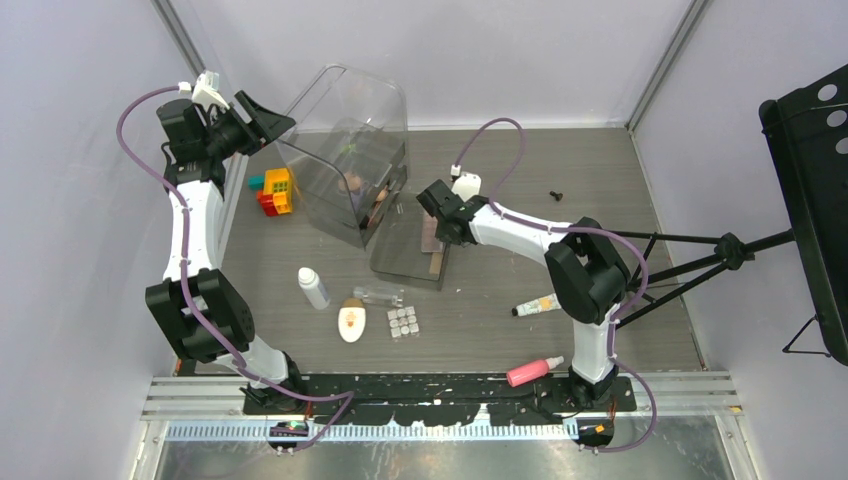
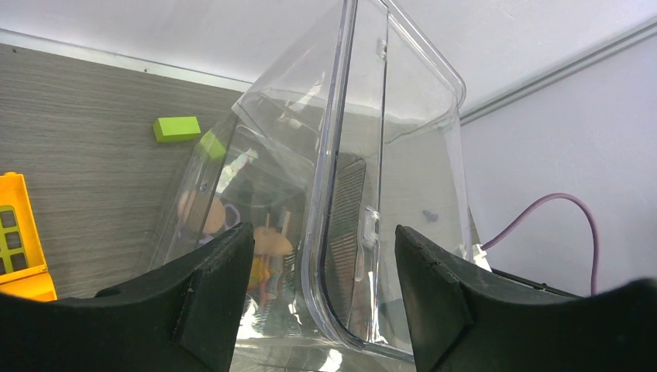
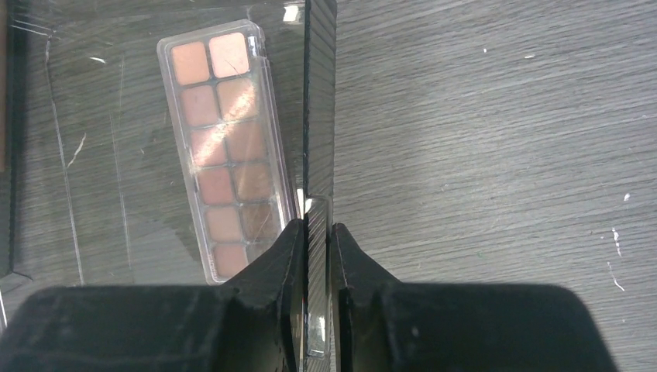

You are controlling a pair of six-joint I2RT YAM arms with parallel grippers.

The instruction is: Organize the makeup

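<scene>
A clear acrylic organizer (image 1: pixel 340 110) stands at the back, brushes and small items inside. My left gripper is over its upper left side, fingers apart around the rim, part open. The lower drawer (image 1: pixel 395 262) is pulled out to the right, holding an eyeshadow palette (image 3: pixel 225 170). My right gripper is shut on the drawer's front wall. A white bottle (image 1: pixel 313 290), a cream compact (image 1: pixel 352 320), a clear tube (image 1: pixel 378 296), a pot grid (image 1: pixel 403 321), a cream tube (image 1: pixel 536 305) and a pink bottle (image 1: pixel 534 368) lie on the table.
Yellow and red toy blocks (image 1: pixel 280 190) sit left of the organizer; a green block (image 2: pixel 177 129) shows behind it. A black stand (image 1: pixel 730 255) reaches in from the right. Table space is clear at the back right.
</scene>
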